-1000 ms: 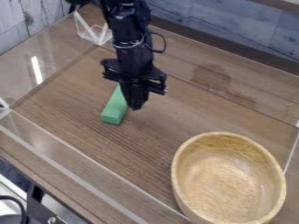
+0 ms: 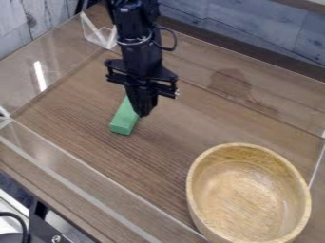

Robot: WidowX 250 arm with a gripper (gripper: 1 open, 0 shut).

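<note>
The black gripper (image 2: pixel 140 93) hangs over the wooden table in the upper middle of the view, its fingertips pointing down near the top end of a green block (image 2: pixel 124 117). That block lies flat, slightly angled, just below and left of the fingertips; I cannot tell whether they touch it. Whether anything is between the fingers is not clear.
A large pale round bowl (image 2: pixel 248 194) sits at the front right. A clear plastic piece (image 2: pixel 99 30) is at the back left edge. Dark cables lie at the lower left. The back right and centre of the table are bare.
The gripper has shifted very slightly to the left. The green block looks unmoved.
</note>
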